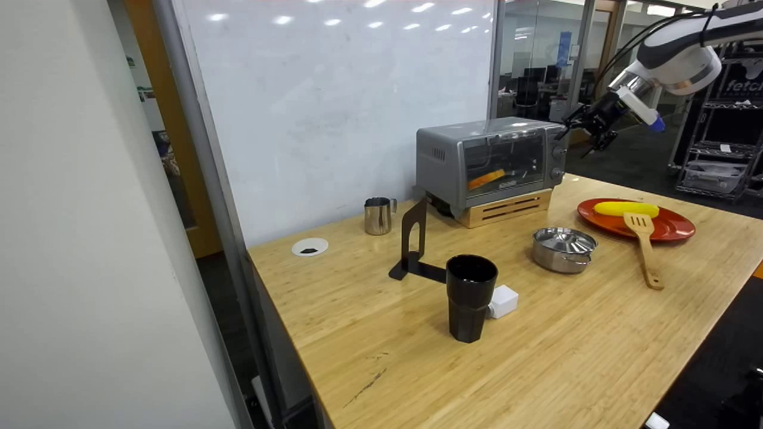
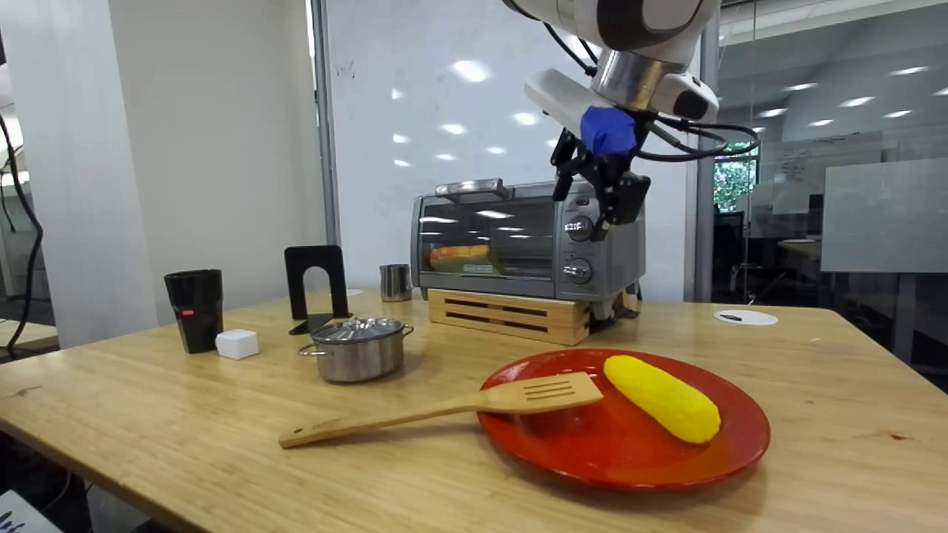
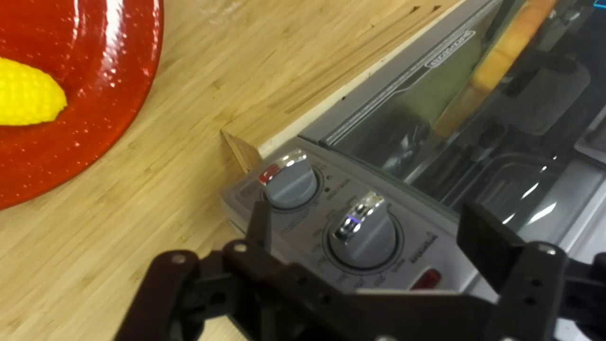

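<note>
The grey toaster oven (image 1: 447, 164) rests on a slatted wooden stand against the whiteboard, its glass door closed and something orange-yellow inside. In the wrist view my gripper has its two black fingers wide apart, framing the oven's control panel from above. Between them, farther down, is the upper knob (image 3: 366, 236); the lower knob (image 3: 289, 182) lies beyond it toward the wooden stand. No contact with either knob shows. From the second exterior view, the black fingers (image 2: 613, 200) hang in front of the oven's right end. Nothing is held.
A red plate (image 2: 551, 462) carries yellow corn (image 2: 662, 400), with a wooden spatula (image 2: 382, 422) leaning on its rim. Nearby stand a lidded pot (image 2: 360, 355), black cup (image 1: 468, 300), white block (image 1: 503, 301), black bookend (image 1: 420, 236) and metal pitcher (image 1: 377, 217). The table's front is clear.
</note>
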